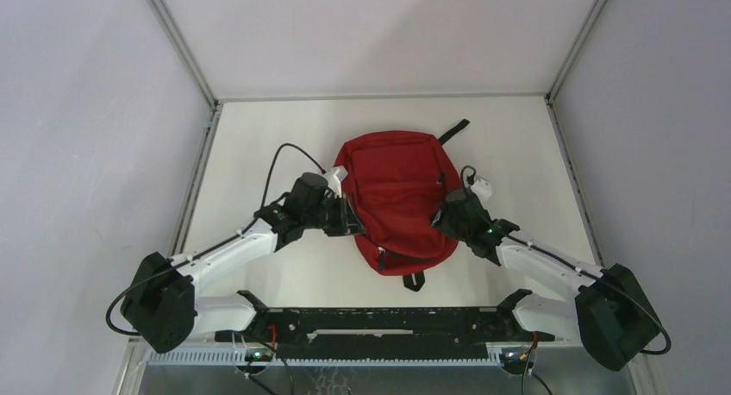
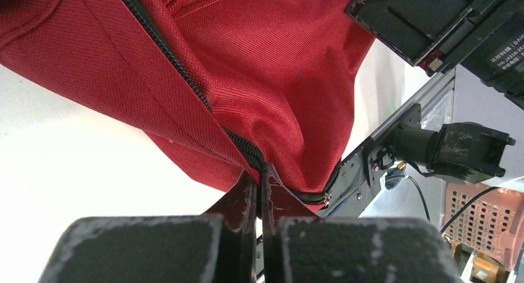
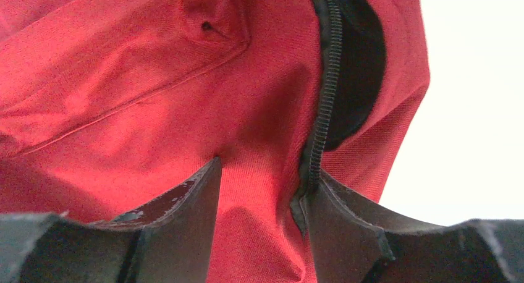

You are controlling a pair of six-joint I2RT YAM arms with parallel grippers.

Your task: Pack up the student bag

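Observation:
The red backpack lies on the white table, with a dark zipper running along its edge. At its left side, my left gripper is shut with the thin red fabric edge beside the zipper pinched at its tips. Over the right side hangs my right gripper, open. Its right finger overlaps the black zipper band, and red cloth shows between the spread fingers. The bag's opening gapes black beside that zipper; what lies inside is hidden.
A black strap sticks out at the bag's upper right, and a short black tab at its near end. Bare table surrounds the bag. White walls close in the sides and back.

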